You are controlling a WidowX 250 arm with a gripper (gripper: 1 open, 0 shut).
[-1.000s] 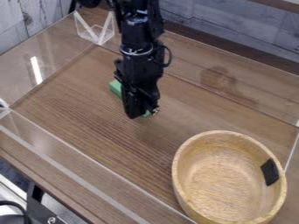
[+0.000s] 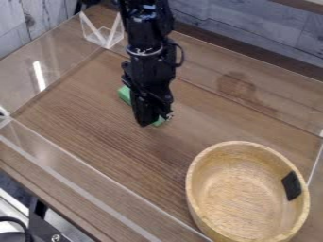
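The black robot arm reaches down from the top of the view, and its gripper [image 2: 149,115] is low over the wooden table, right at a green object [image 2: 127,95]. The arm hides much of that object; green shows on both sides of the gripper. The fingertips are dark and small, so whether anything sits between them is hard to see; the gripper looks shut.
A round beige bin [image 2: 247,222] with a black patch stands at the front right. Clear wooden tabletop [image 2: 89,142] lies left and in front of the gripper. Clear plastic pieces are at the left edge and top left.
The gripper has shifted very slightly at the green object; otherwise little differs.
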